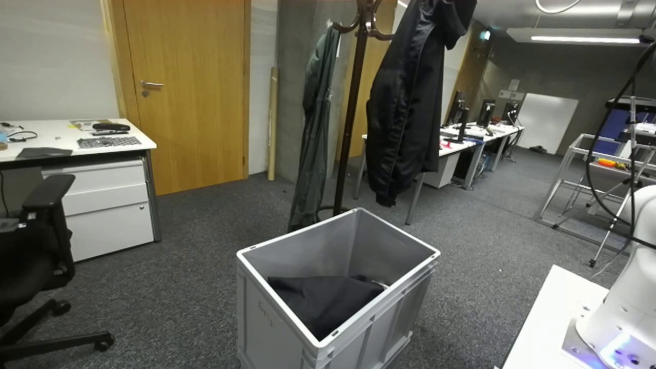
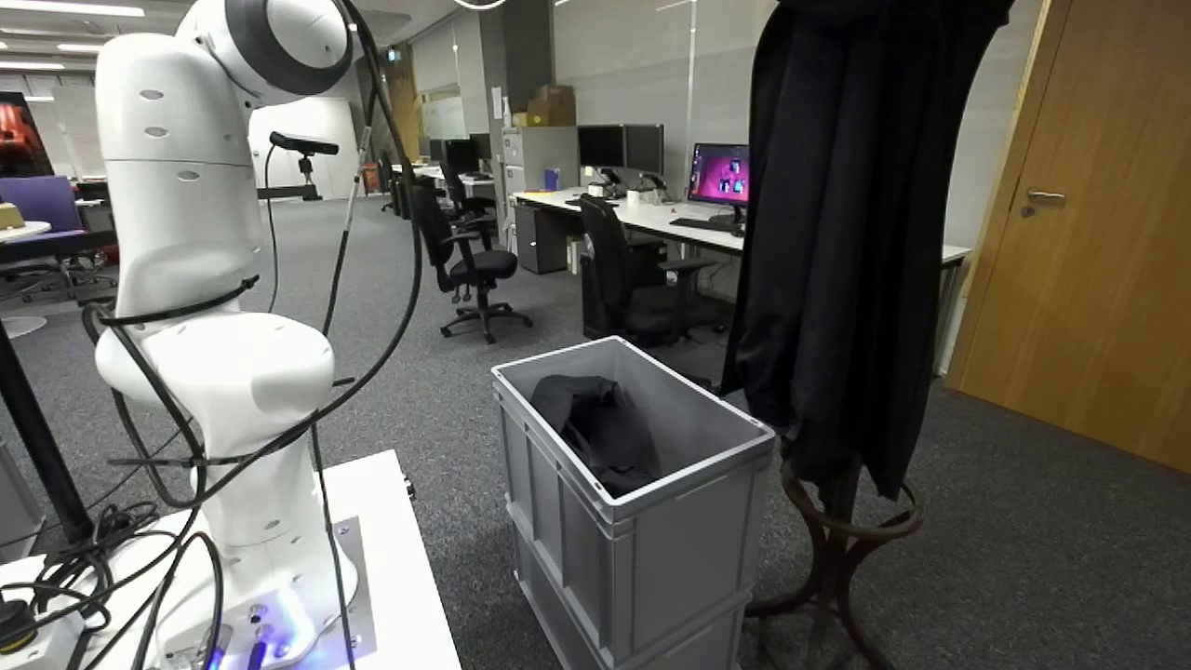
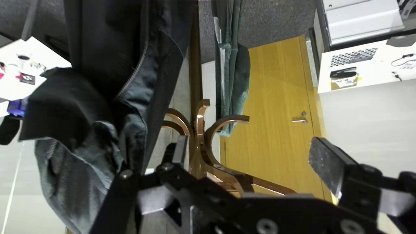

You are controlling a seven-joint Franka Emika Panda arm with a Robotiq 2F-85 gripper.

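A dark jacket [image 1: 406, 104] hangs from the brown coat stand [image 1: 351, 123], with a green garment [image 1: 315, 123] on the stand's other side. My gripper is open in the wrist view, its two fingers wide apart and no cloth between them. In that view the stand's curved hooks [image 3: 224, 121] show beyond the gap, and the dark jacket [image 3: 113, 93] lies to the left of the left finger. A grey crate [image 1: 393, 237] stands on the floor with a black cloth [image 1: 326, 301] inside. Neither exterior view includes the gripper.
The arm's base stands on a white table [image 2: 391, 536] beside the crate. Loose cables [image 2: 385, 346] loop along the arm. A desk [image 1: 74, 132] and a black chair [image 1: 43, 246] stand to the left in exterior view 1. Carpet between them and the crate is clear.
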